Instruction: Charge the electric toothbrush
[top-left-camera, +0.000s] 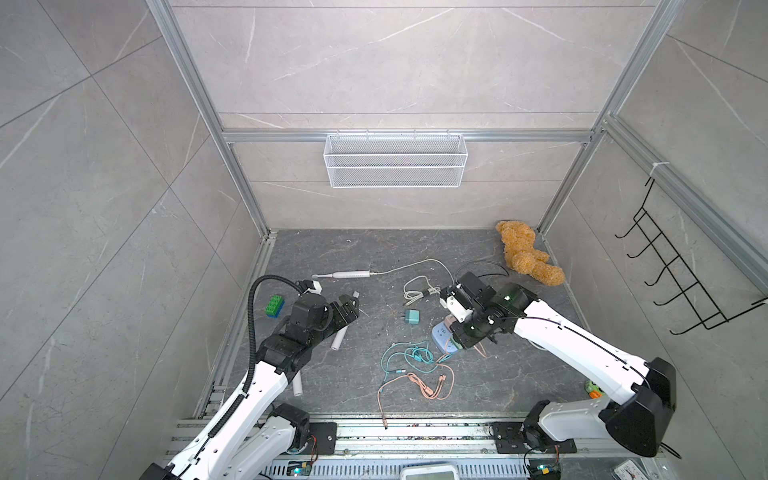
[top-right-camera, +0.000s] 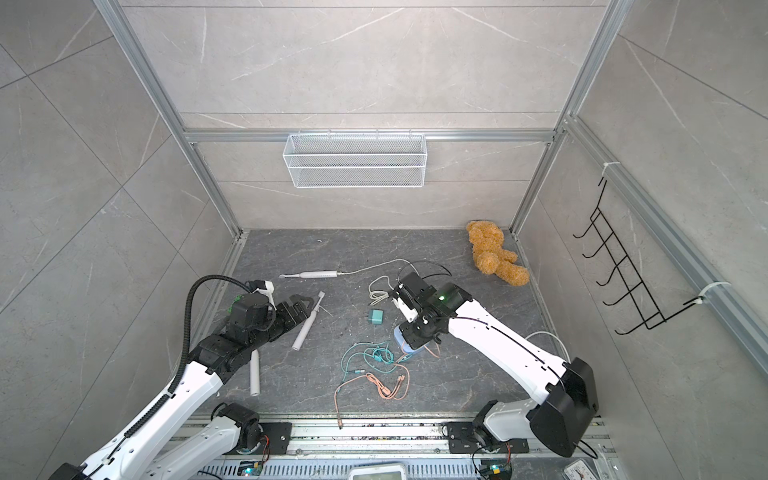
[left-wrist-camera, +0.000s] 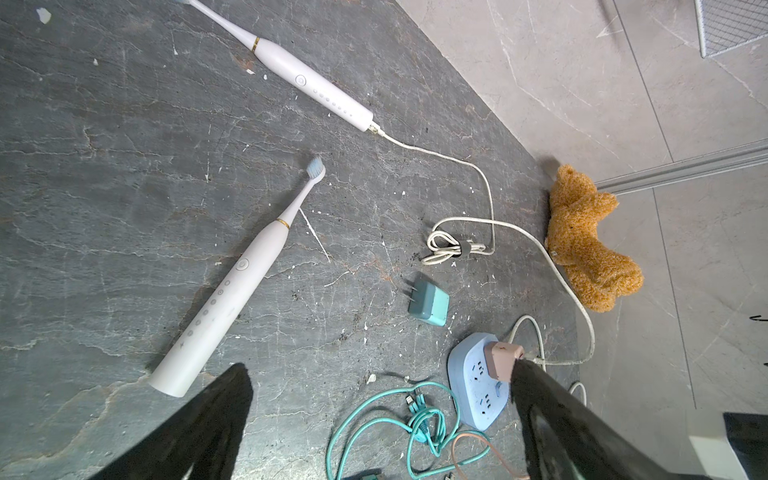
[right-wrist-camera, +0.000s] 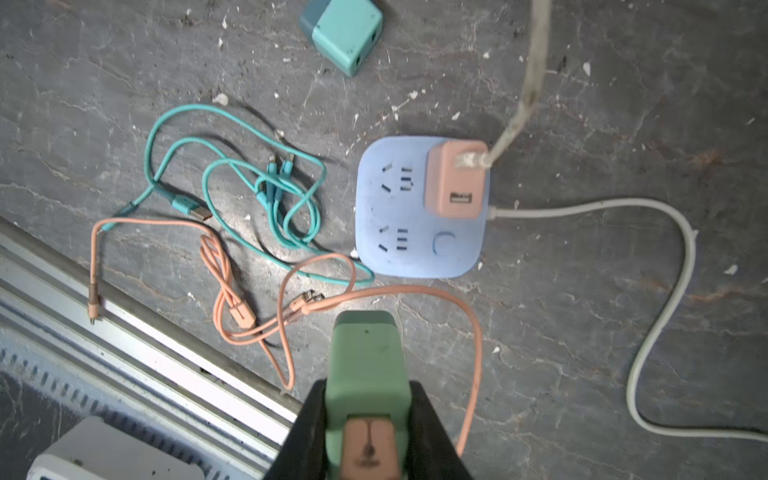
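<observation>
In the right wrist view my right gripper is shut on a green block (right-wrist-camera: 368, 364), an orange connector-like piece (right-wrist-camera: 368, 448) at its near end. The pale blue power strip (right-wrist-camera: 400, 204) lies ahead of it, a pink adapter (right-wrist-camera: 457, 177) with a white cable seated in it. My left gripper stands open over the table, empty. Beyond its fingers lies a white toothbrush (left-wrist-camera: 224, 308). A second toothbrush (left-wrist-camera: 316, 88) farther back has the white cable (left-wrist-camera: 448, 156) at its base.
A loose teal adapter (left-wrist-camera: 430, 304) lies behind the strip. Teal cable (right-wrist-camera: 232, 160) and orange cable (right-wrist-camera: 220, 272) are tangled left of it. A teddy bear (top-left-camera: 528, 254), a green brick (top-left-camera: 274, 305) and a white handle (top-right-camera: 254, 372) lie near the sides.
</observation>
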